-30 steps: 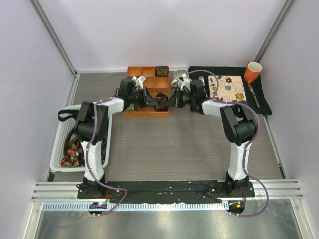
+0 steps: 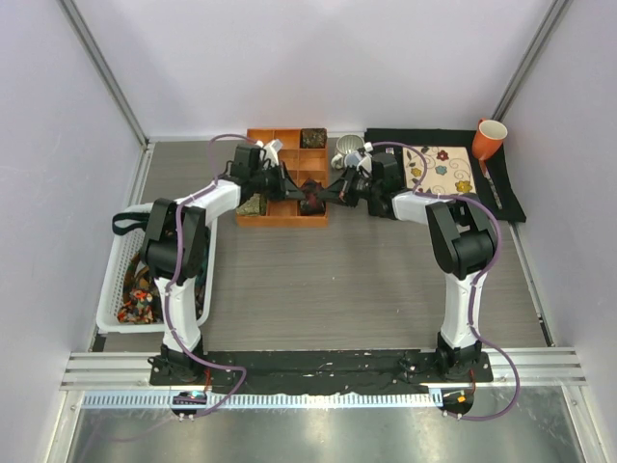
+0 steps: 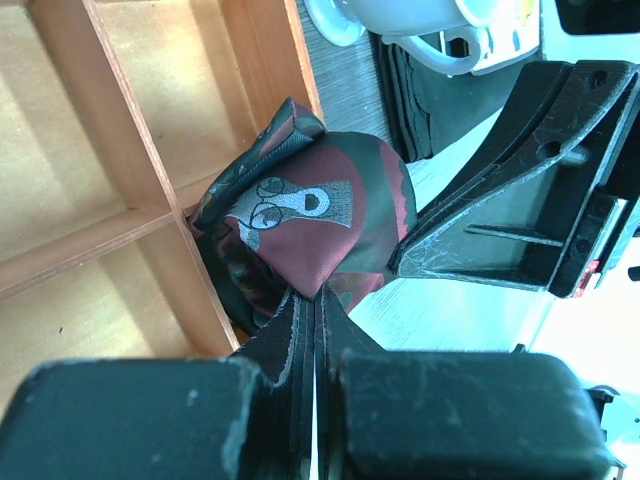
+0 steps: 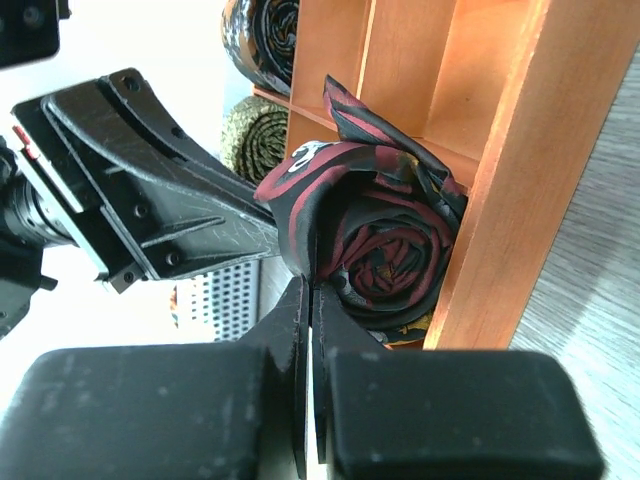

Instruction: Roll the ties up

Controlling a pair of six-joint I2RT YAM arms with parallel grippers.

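A rolled tie, dark green and maroon (image 2: pixel 310 206), sits in the front right compartment of the orange wooden organizer (image 2: pixel 280 221). In the right wrist view its coil (image 4: pixel 395 260) faces up, with a loose fold sticking up above the rim. My left gripper is shut, and the maroon cloth narrows to a pinch at its fingertips. From the opposite side, my right gripper is shut on a flap of the same tie. Both grippers' tips nearly meet over the compartment, the cloth stretched between them.
Three other rolled ties (image 4: pixel 252 140) (image 4: pixel 262 38) lie in other compartments. A white basket (image 2: pixel 108 280) of loose ties stands at the left. White cups (image 2: pixel 349 145) and a dark placemat (image 2: pixel 424 137) with an orange mug (image 2: pixel 487 143) are to the right. The front table is clear.
Both grippers have stayed over the same compartment, with only slight shifts of the arms. The rolled tie remains in place beneath them.
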